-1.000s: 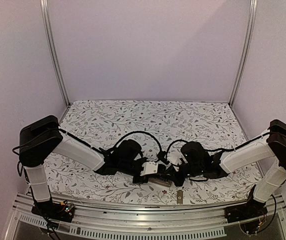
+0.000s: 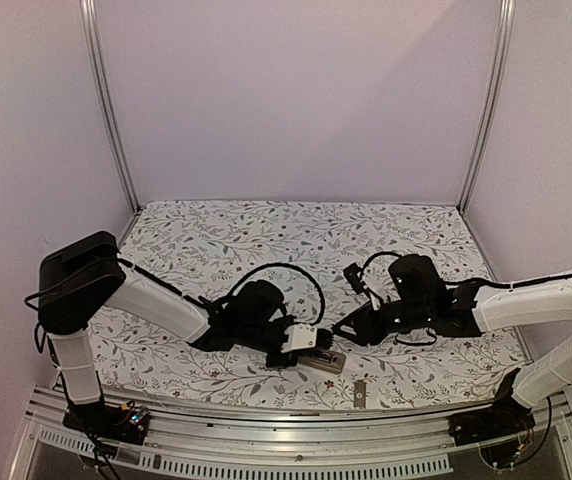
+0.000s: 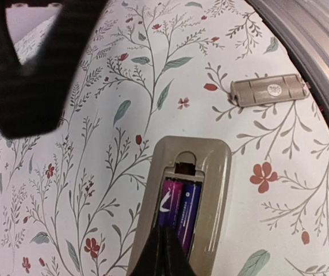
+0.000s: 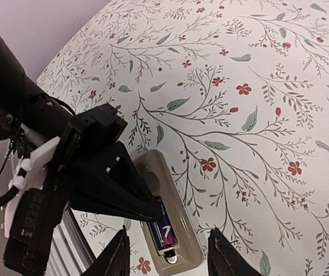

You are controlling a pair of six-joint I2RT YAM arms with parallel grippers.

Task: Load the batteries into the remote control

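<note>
The beige remote control (image 3: pixel 213 190) lies back side up on the cloth. Two purple-blue batteries sit side by side in its compartment: the left battery (image 3: pixel 170 202) and the right battery (image 3: pixel 188 210). My left gripper is shut, its tips down over the batteries and covering part of them. In the right wrist view the same remote (image 4: pixel 182 224) shows beneath the left gripper's fingers (image 4: pixel 138 192). My right gripper is open above the remote's far end, nothing between its fingers.
The beige battery cover (image 3: pixel 268 90) lies loose on the cloth, close to the metal rail (image 2: pixel 266 425) along the front edge. Both arms crowd the space around the remote. Behind them the patterned cloth (image 2: pixel 306 235) is clear.
My right gripper has lifted off the batteries, moved away to the right and opened. More of both batteries shows. The left gripper, remote and cover stay where they were.
</note>
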